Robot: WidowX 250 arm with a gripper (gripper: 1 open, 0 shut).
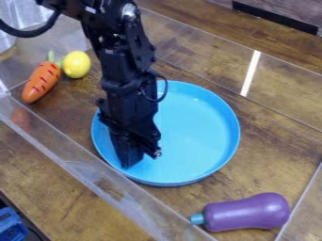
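Observation:
The black robot arm reaches down from the top of the camera view, and its gripper [131, 149] is low over the left part of a blue round plate [201, 141]. The fingertips are dark and crowded, and nothing shows clearly between them; the gripper looks shut. Left of the arm are a toy carrot [43, 79] and a yellow lemon [77, 64]. A purple eggplant [248, 212] lies at the front right, outside the plate.
A clear plastic barrier crosses the lower left, with a blue object [10, 228] beyond it in the corner. The wooden table [270, 113] is bare to the right of the plate.

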